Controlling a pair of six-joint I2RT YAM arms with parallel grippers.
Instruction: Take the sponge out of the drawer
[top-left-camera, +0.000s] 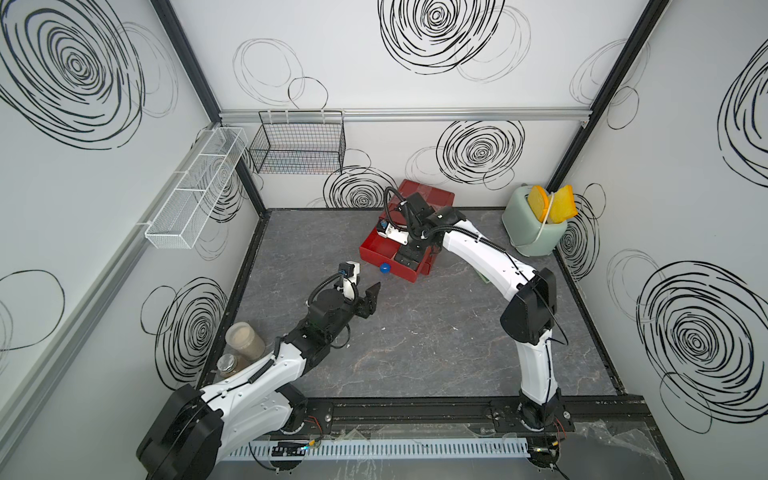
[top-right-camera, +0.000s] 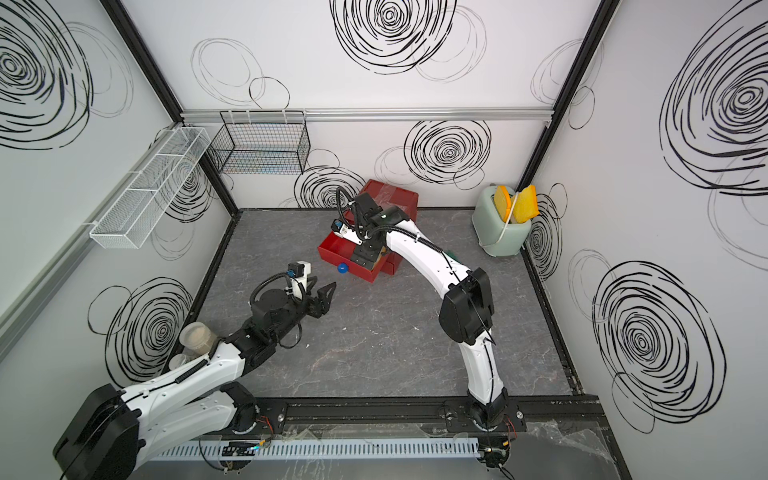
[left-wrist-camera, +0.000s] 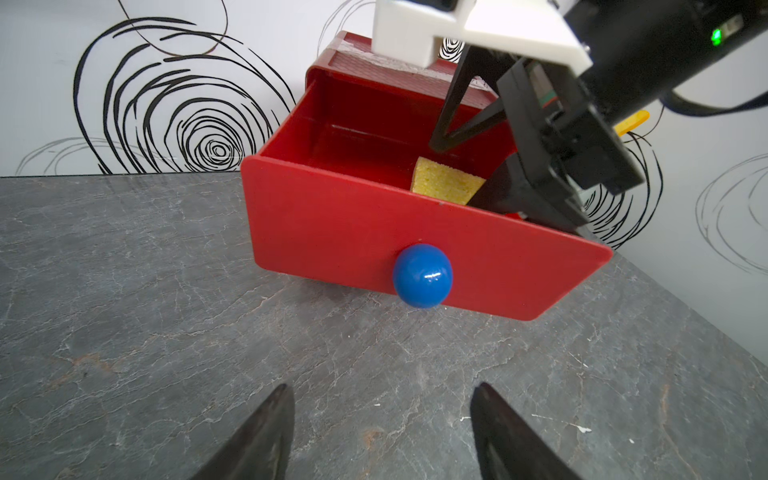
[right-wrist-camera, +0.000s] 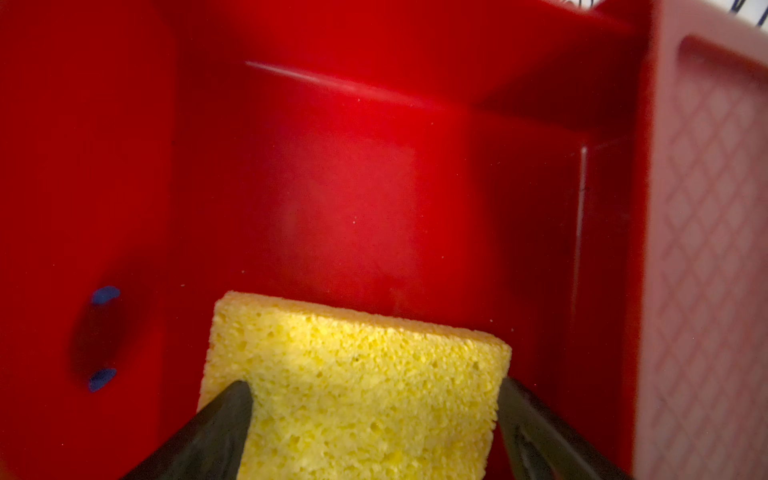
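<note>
The red drawer with a blue knob is pulled out from its red housing. In it lies the yellow sponge, seen in the right wrist view and partly in the left wrist view. My right gripper is open inside the drawer, its fingers on either side of the sponge's near part; whether they touch it I cannot tell. My left gripper stands open over the table in front of the drawer, nothing between its fingers.
A pale green bin with yellow-orange things in it stands at the back right. Jars are at the left edge. A black wire basket and a white rack hang on the walls. The front middle of the table is clear.
</note>
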